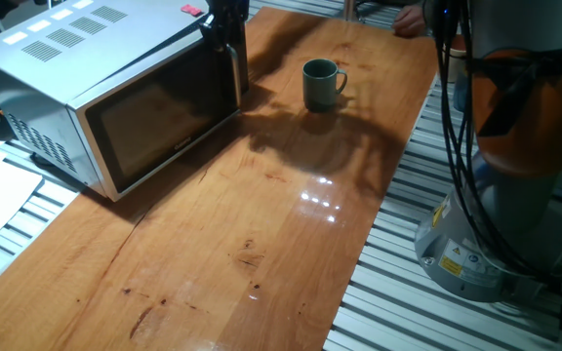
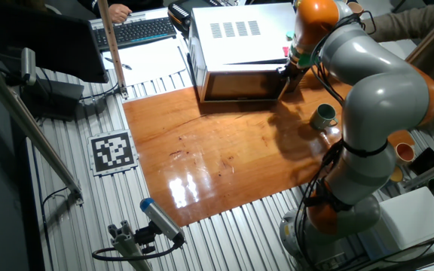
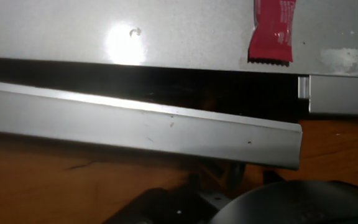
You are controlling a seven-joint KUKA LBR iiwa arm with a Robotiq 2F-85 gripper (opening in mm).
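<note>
A silver microwave [image 1: 96, 58] stands on the wooden table, its door [image 1: 164, 117] slightly ajar. From above, in the wrist view, a dark wedge-shaped gap separates the door's top edge [image 3: 142, 121] from the body and widens to the right. My black gripper [image 2: 285, 71] is at the free end of the door, by the upright handle [image 1: 234, 76]. Its dark parts show only partly under the door edge in the wrist view, so whether the fingers are closed around the handle cannot be made out. A green mug [image 1: 320, 86] stands upright on the table, apart from the gripper.
Bare wood [image 1: 222, 244] lies in front of the microwave door. A red wrapper [image 3: 272, 31] rests on the microwave's top. Someone's hand [image 1: 411, 19] is near the far table end, and another hand [image 2: 117, 13] is by the keyboard [image 2: 134, 32].
</note>
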